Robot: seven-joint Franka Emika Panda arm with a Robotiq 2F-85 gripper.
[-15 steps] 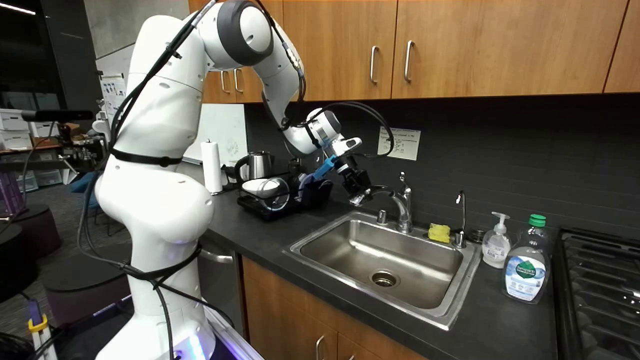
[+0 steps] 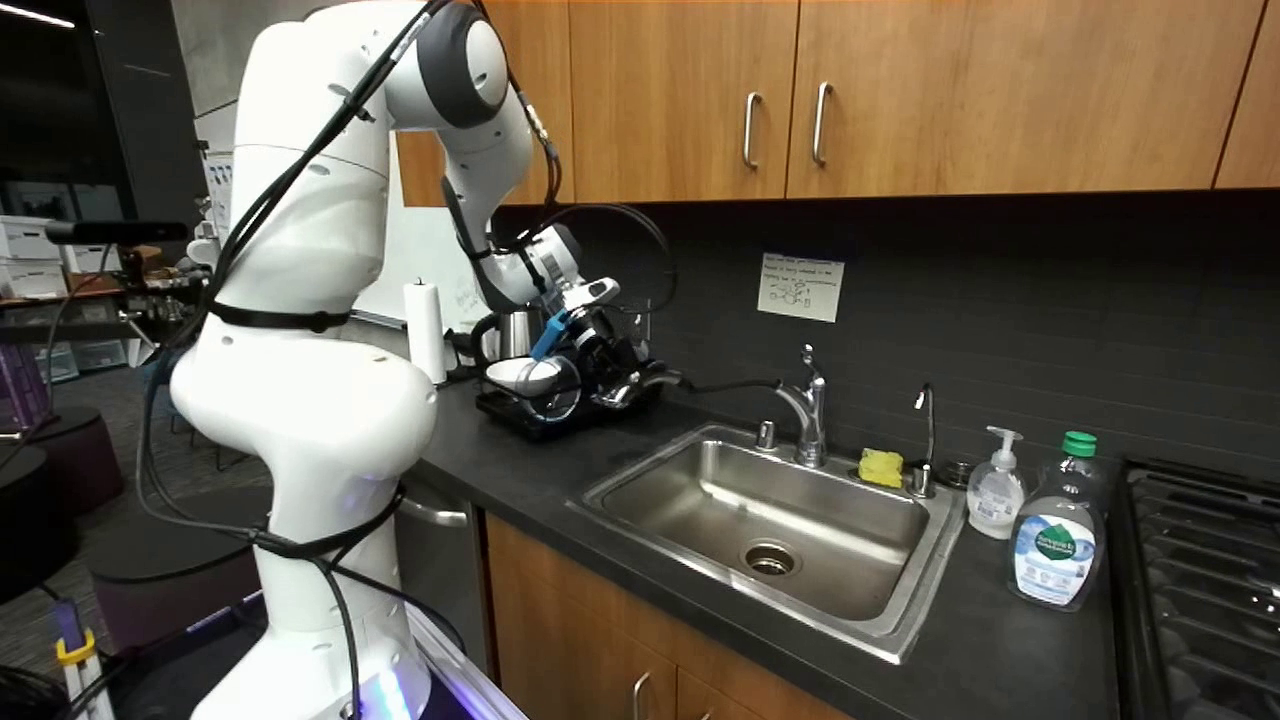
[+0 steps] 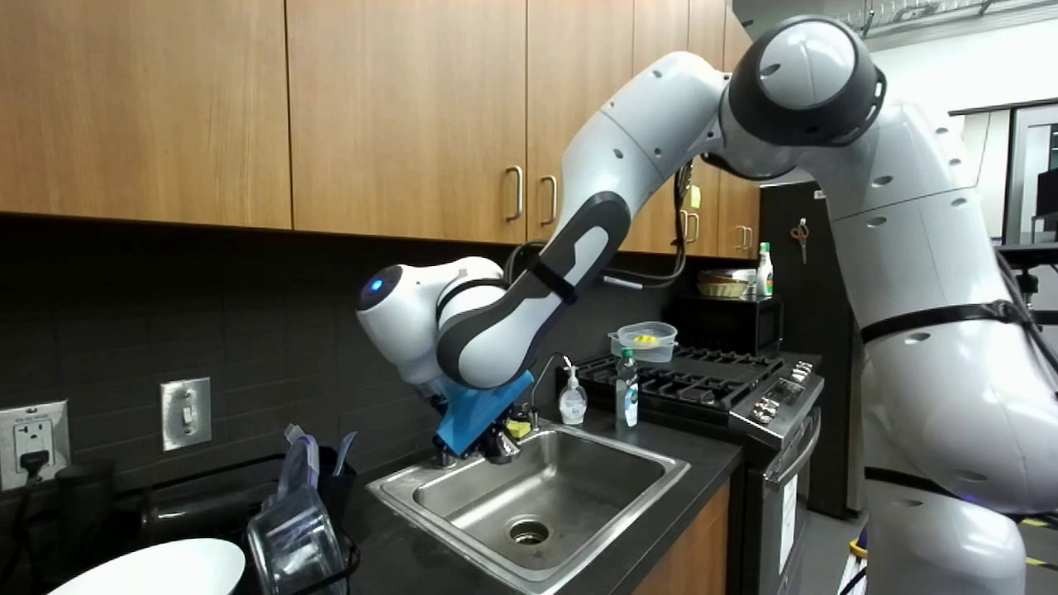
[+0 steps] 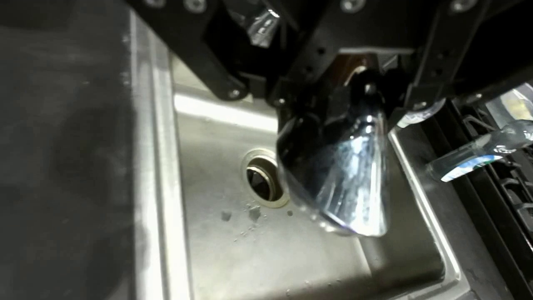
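My gripper is shut on the chrome spray head (image 4: 344, 180) of the sink faucet, its wide mouth facing the camera's lower side in the wrist view. In exterior view 1 the head (image 2: 644, 384) is pulled out to the left of the faucet (image 2: 811, 414), with a dark hose (image 2: 738, 386) stretched between them. There the gripper (image 2: 608, 364) hangs in front of the dish rack, left of the basin. The steel sink (image 2: 708, 504) below is empty. Exterior view 2 shows the head beside the blue piece on my wrist; the fingers are mostly hidden there.
Left of the sink stands a dish rack (image 2: 516, 414) with dishes. A yellow sponge (image 2: 881, 467), a soap pump (image 2: 996, 486) and a dish soap bottle (image 2: 1058, 534) line the right side, beside the stove (image 2: 1206, 576). The counter's front strip is clear.
My arm has swung left and back toward the dish rack with the spray head. The head was close to the faucet's spout; now a length of hose shows between them.
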